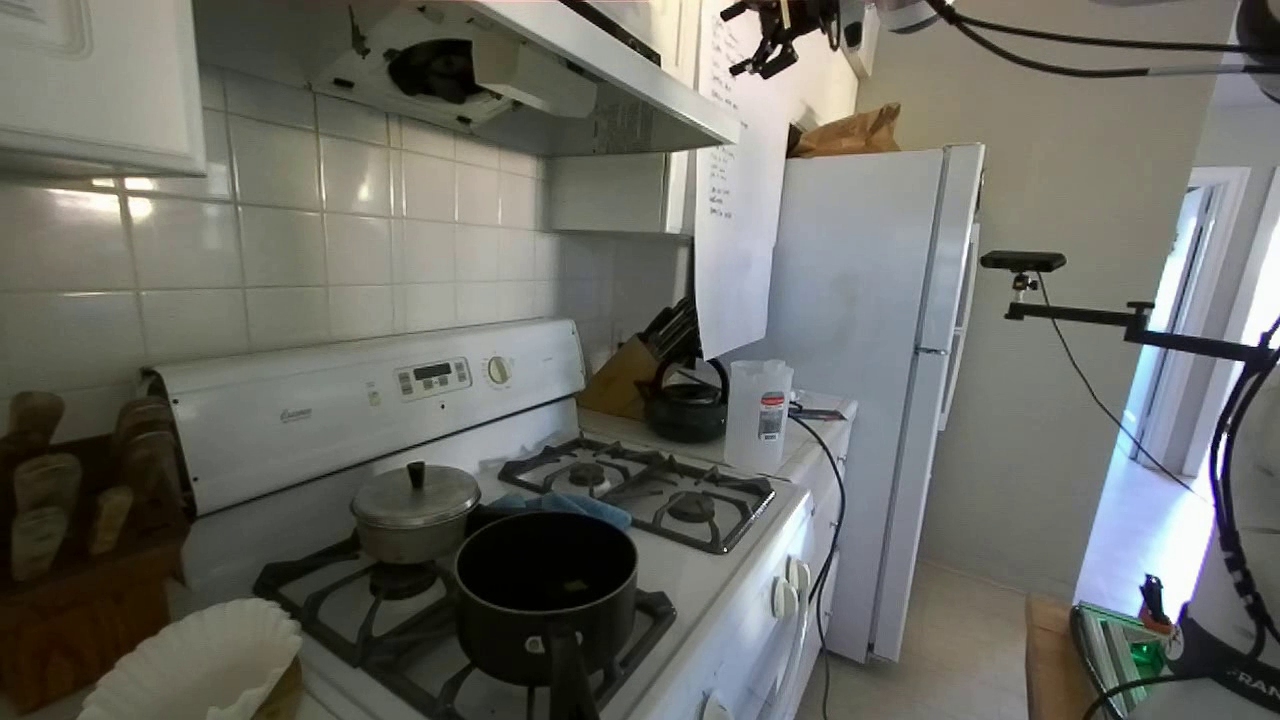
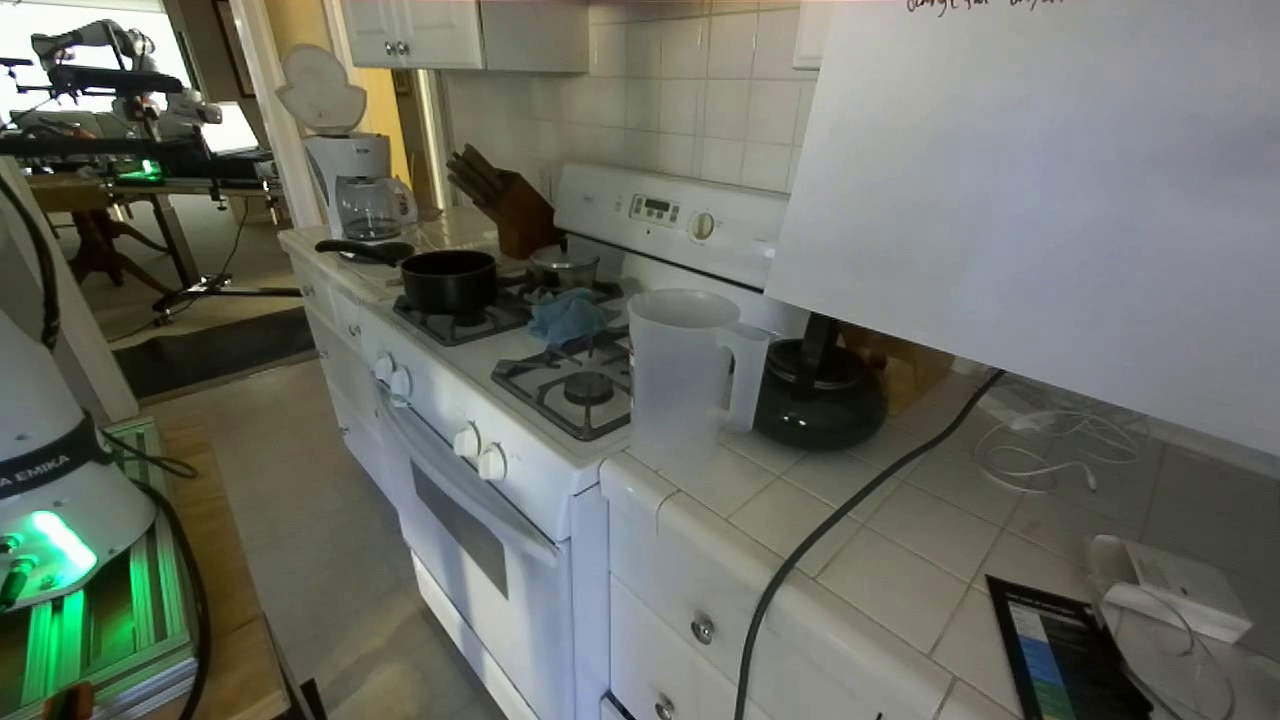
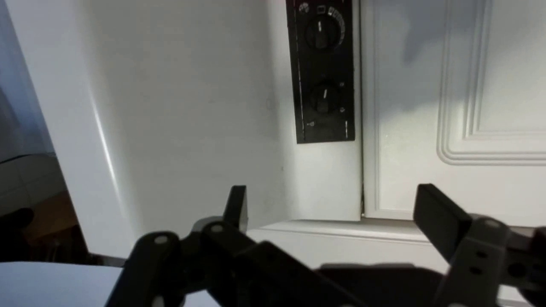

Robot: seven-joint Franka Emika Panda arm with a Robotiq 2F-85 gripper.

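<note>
High up in exterior view 1, my gripper (image 1: 758,42) hangs near the front of the range hood (image 1: 624,90). In the wrist view the gripper is open, its two dark fingers wide apart with nothing between them. Past the fingertips, the hood's white front (image 3: 194,112) carries a black control panel (image 3: 325,71) with an upper knob (image 3: 321,33) and a lower knob (image 3: 325,98). Beside the panel is a white cabinet door (image 3: 491,102). The gripper appears apart from all of these. The arm's upper part is cut off in exterior view 1.
On the stove stand a black pot (image 1: 546,600) and a lidded pot (image 1: 415,510), with a blue cloth (image 1: 576,506) behind the black pot. A clear pitcher (image 1: 757,414) and a dark kettle (image 1: 686,408) sit on the counter. A sheet of paper (image 1: 734,192) hangs beside the hood.
</note>
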